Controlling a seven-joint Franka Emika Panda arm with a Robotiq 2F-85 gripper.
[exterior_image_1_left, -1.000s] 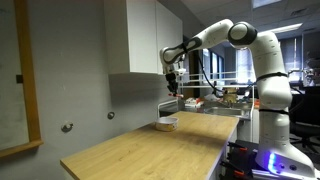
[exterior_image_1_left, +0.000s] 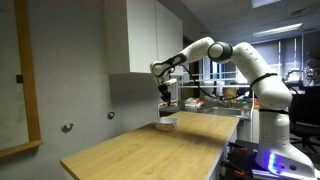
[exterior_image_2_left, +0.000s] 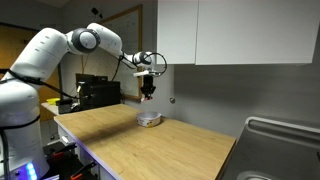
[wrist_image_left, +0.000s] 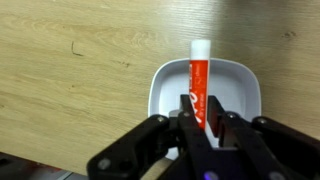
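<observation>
A slim red-orange object (wrist_image_left: 198, 86) with white lettering and a whitish end is clasped in my gripper, which is shut on it. A white bowl (wrist_image_left: 242, 68) is beneath it in the wrist view; the object overlaps the bowl's interior from above. Exterior view 1 has the gripper (exterior_image_1_left: 166, 94) high over the bowl (exterior_image_1_left: 166, 124), with clear air between them. From the other side, the gripper (exterior_image_2_left: 147, 91) likewise hangs above the bowl (exterior_image_2_left: 149, 120). The fingertips are too small to make out in the exterior views.
The wooden table (exterior_image_1_left: 120, 155) is bare across its long near part. Cabinets (exterior_image_2_left: 245, 32) hang along the wall above the table, close to the arm's reach. A dark screen or panel (exterior_image_2_left: 90, 91) stands behind the table in exterior view 2.
Over the last second the arm has moved mainly downward in exterior view 1, carrying the gripper closer to the bowl. The bowl has stayed put.
</observation>
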